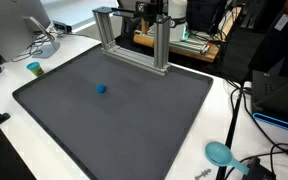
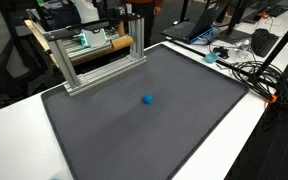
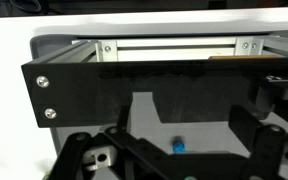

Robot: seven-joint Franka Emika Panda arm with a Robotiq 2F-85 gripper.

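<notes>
A small blue object (image 1: 100,88) lies on the dark grey mat (image 1: 114,125), apart from anything else; it shows as a blue piece (image 2: 147,99) in exterior view 2. My gripper is open with nothing between its fingers, which enter from the bottom of the wrist view. Below them, the blue object (image 3: 179,147) is seen on the mat. A wide black panel (image 3: 144,95) crosses under the fingers. It belongs to the metal-framed stand (image 2: 99,75) at the mat's edge. The gripper is hard to make out in both exterior views.
A teal spoon-like item (image 1: 222,155) lies on the white table at right. A green cup (image 1: 34,68) stands at far left. Cables (image 2: 259,75) run along the table side. Most of the mat is clear; the metal stand rises at one edge.
</notes>
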